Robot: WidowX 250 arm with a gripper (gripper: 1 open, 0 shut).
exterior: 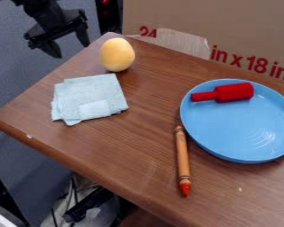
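Note:
My black gripper (67,44) hangs at the upper left, beyond the table's back-left edge, its fingers parted with nothing seen between them. A yellow egg-shaped object (117,54) stands near that edge, right of the gripper. A folded light-blue cloth (85,97) lies on the wooden table (121,151). A blue plate (240,133) on the right holds a red bottle-shaped object (231,91) lying on its side. An orange crayon (183,161) lies beside the plate's left.
A cardboard box (227,27) stands along the back. The middle and lower left of the table are clear. Floor shows past the left edge.

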